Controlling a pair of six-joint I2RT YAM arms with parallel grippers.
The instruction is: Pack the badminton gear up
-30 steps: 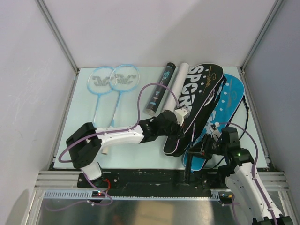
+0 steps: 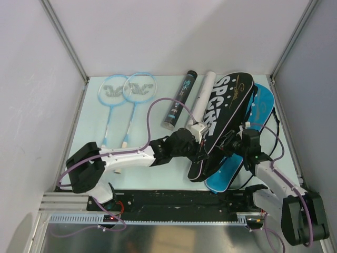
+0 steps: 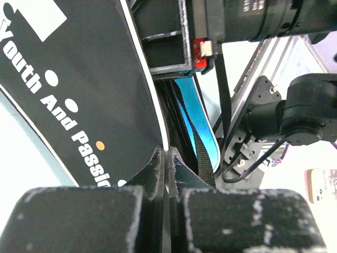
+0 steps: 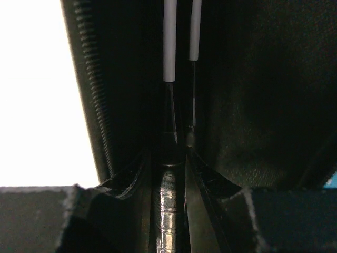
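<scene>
A black racket bag (image 2: 229, 97) with white lettering lies at the right of the table. My left gripper is shut on the white-piped edge of its upper flap, holding the bag's lower end apart. Inside the dark opening, my right gripper is shut on a racket's black handle, whose white shaft (image 4: 169, 42) runs deeper into the bag. A second pale shaft (image 4: 195, 31) lies beside it there. Two light blue rackets, a left one (image 2: 111, 90) and a right one (image 2: 140, 88), rest on the table's left side.
A black tube (image 2: 180, 100) and a white tube (image 2: 204, 95) lie left of the bag. A blue bag (image 2: 266, 105) with a dark strap lies partly under the black one. Bare table (image 2: 87, 132) shows at the left.
My right gripper has moved toward the back, carrying the racket handle from below the bag's lower end into its opening. The left gripper has shifted slightly, keeping the flap edge.
</scene>
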